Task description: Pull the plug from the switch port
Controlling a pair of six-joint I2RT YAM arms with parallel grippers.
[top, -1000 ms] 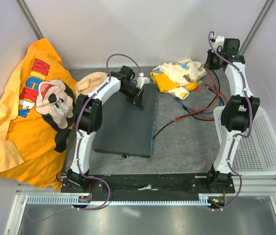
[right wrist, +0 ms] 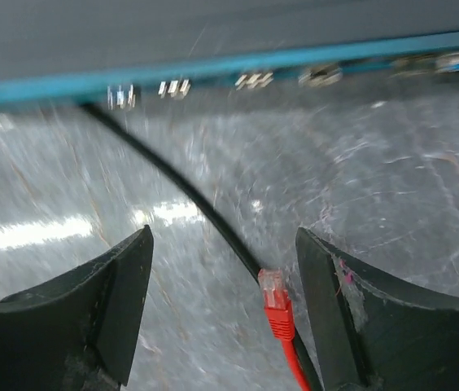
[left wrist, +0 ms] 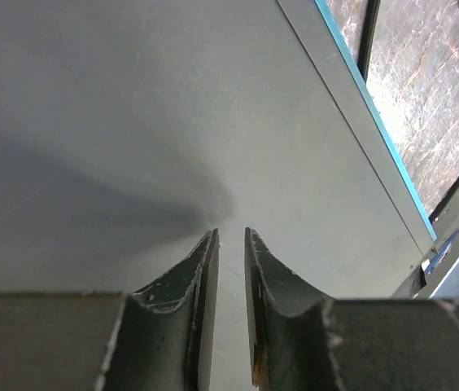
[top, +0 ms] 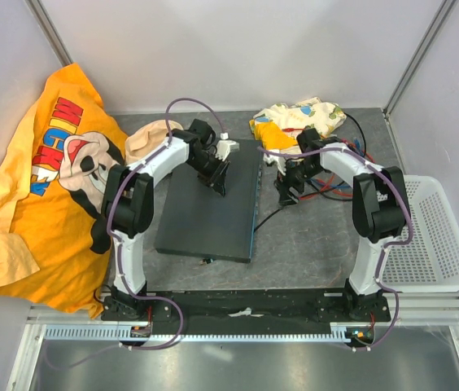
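The flat dark switch (top: 205, 220) lies in the middle of the table, its port edge (right wrist: 258, 80) along the top of the right wrist view. A black cable (right wrist: 172, 175) runs from under that edge toward the back right. A red plug (right wrist: 278, 301) lies beside it on the grey surface, between the fingers of my right gripper, which is open and apart from the ports. My left gripper hangs over the switch's top, its fingers a narrow gap apart with nothing seen between them.
An orange cloth (top: 42, 212) covers the left side. A cream-yellow cloth (top: 303, 118) and coiled cables sit at the back right. A white basket (top: 441, 236) stands at right; the table in front of it is partly clear.
My right arm has swung from the back right corner leftward and down to beside the switch's port edge. My left gripper has shifted slightly left and toward the front.
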